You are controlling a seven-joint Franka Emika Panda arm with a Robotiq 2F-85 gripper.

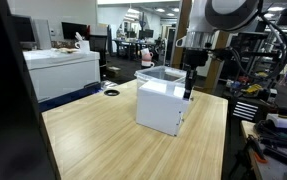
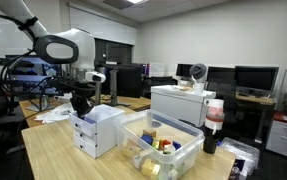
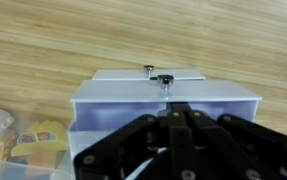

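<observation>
A white drawer unit [image 1: 161,107] stands on the wooden table, its small drawers facing the right side in exterior view 1. Exterior view 2 shows the stacked drawer fronts [image 2: 84,140]. From above, the top drawer [image 3: 93,92] is pulled partly out, with a metal knob [image 3: 165,84] on its front. A lower knob [image 3: 148,69] shows beyond it. My gripper is shut and points down at the top drawer, just behind its front panel. I see nothing between the fingers; whether they touch the panel cannot be told.
Beside the unit is a clear plastic bin [image 2: 164,136] holding colourful items, also seen at the edge of the wrist view. A dark cup [image 2: 209,142] and a small clear box [image 2: 245,158] lie farther off. The table in front of the drawers is bare.
</observation>
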